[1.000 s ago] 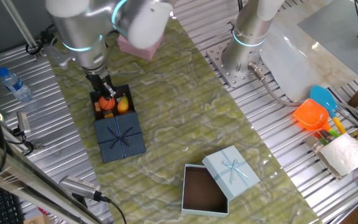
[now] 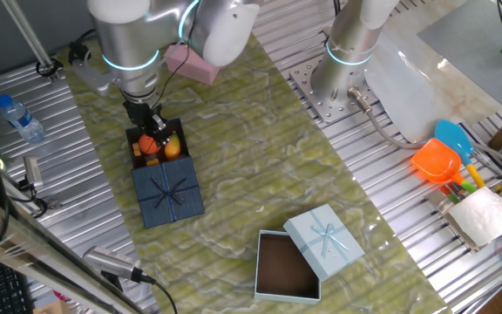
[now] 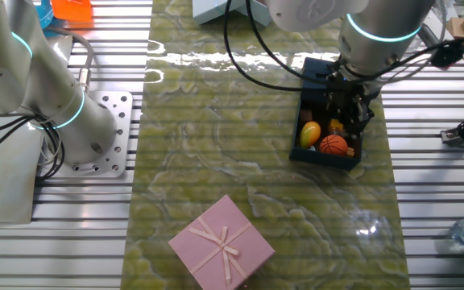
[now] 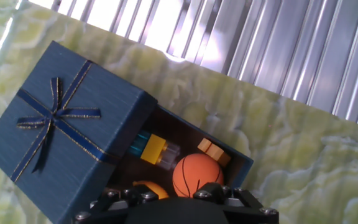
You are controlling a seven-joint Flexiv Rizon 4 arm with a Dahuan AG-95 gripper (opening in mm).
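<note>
A dark blue gift box (image 2: 133,150) stands with its ribboned lid (image 2: 168,194) lying across part of it, leaving one end uncovered. Inside that end are an orange basketball (image 4: 196,174), a yellow-orange fruit-like item (image 3: 310,134), wooden blocks (image 4: 214,151) and a yellow and teal piece (image 4: 153,149). My gripper (image 2: 158,125) hangs over the uncovered end, close above the ball and fruit. In the wrist view its dark fingers (image 4: 211,193) show at the bottom edge, overlapping the ball's near side. How far apart the fingertips stand is unclear, and no held object shows.
An uncovered light blue box (image 2: 288,266) has its lid (image 2: 325,242) leaning on its edge. A closed pink box (image 3: 221,243) sits apart. Shovels (image 2: 438,162) lie beyond the arm base; a water bottle (image 2: 22,119) stands beside the mat. The mat's middle is clear.
Compared with one second ago, the arm has shifted right in exterior view 1, bringing my gripper from above the ball toward the fruit. Box, lid and contents look unmoved.
</note>
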